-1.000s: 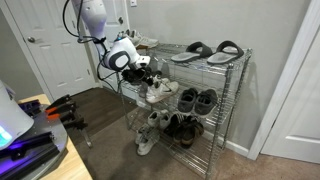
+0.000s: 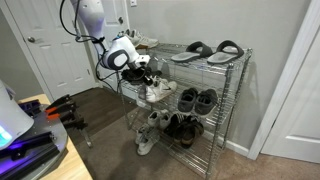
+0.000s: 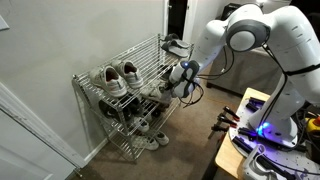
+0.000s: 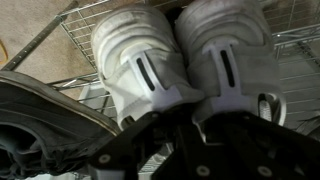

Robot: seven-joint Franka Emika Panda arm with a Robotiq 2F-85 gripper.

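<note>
A pair of white and grey shoes (image 4: 125,35) fills the middle of the wrist view, heels toward the camera, the two side by side. My gripper comes in from below and is shut on the pair; where exactly the fingertips press cannot be told in this close view. In exterior view 1 the white shoes (image 2: 158,92) lie at the middle level of the wire rack, with the gripper (image 2: 146,82) at their left end. Exterior view 2 shows the arm (image 3: 186,75) reaching into the rack's far end.
Dark grey shoes (image 4: 40,130) lie close on the left in the wrist view. Slippers (image 2: 226,51) sit on the rack's top shelf, dark sneakers (image 2: 197,101) to the right at mid level. More shoes (image 2: 146,139) crowd the bottom shelf. Open carpet lies in front.
The arm's white wrist part has shifted slightly near the rack in exterior view 1. The shoes show no clear movement.
</note>
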